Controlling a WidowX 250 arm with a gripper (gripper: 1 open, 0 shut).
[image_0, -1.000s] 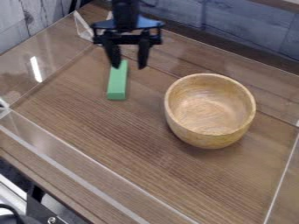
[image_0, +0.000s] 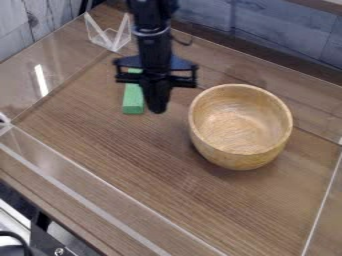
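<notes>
My gripper (image_0: 158, 80) is over the middle-left of the table, its dark body hanging down beside a light green block (image_0: 132, 99). The block lies to the left of the gripper, partly behind it. Nothing shows held in the gripper, which looks shut, though its fingertips are dark and blurred. A large light wooden bowl (image_0: 241, 126) sits to the right of the gripper.
The wooden table (image_0: 160, 190) is clear across the front and along the right behind the bowl. Clear plastic or wire-like items stand at the left edge and at the back left. Dark cables lie at the lower left corner.
The arm has come forward and down from the back of the table, and has shifted a little right, toward the bowl. The green block and bowl look unmoved.
</notes>
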